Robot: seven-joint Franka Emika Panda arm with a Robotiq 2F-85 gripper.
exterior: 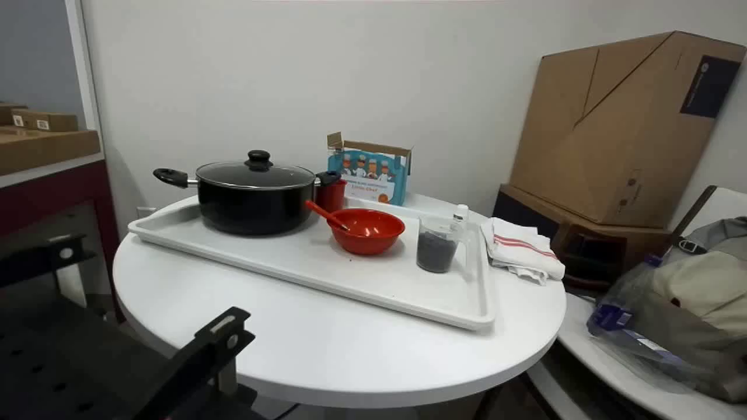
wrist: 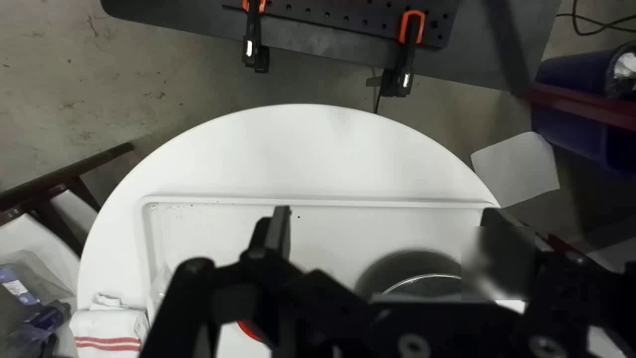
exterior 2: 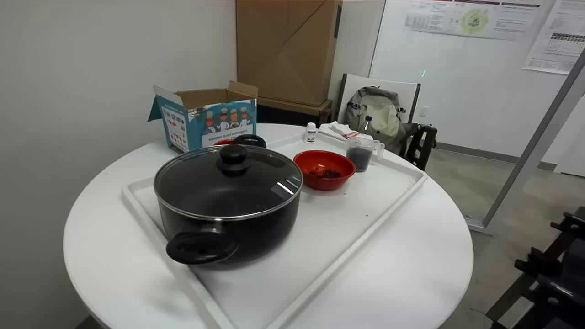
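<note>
My gripper shows only in the wrist view. It stands wide open above the table, its fingers far apart and nothing held between them. Below it, the black pot (wrist: 411, 268) is partly hidden by the gripper body. In exterior view 1 the pot (exterior: 255, 210) wears its glass lid (exterior: 231, 174). A red bowl (exterior: 369, 241) sits beside it with a red spoon (exterior: 325, 214) leaning in. Some dark bits lie in the bowl (exterior 2: 324, 178). The clear measuring cup (exterior: 436, 248) is filled with something dark. A white-capped bottle (exterior: 459, 216) stands behind it.
All these rest on a white tray (exterior: 308, 277) on a round table (exterior: 294, 336). Behind are a red cup (exterior: 332, 198) and an open blue box (exterior: 371, 171). A striped towel (exterior: 522, 248) lies at the right. The table's front strip is clear.
</note>
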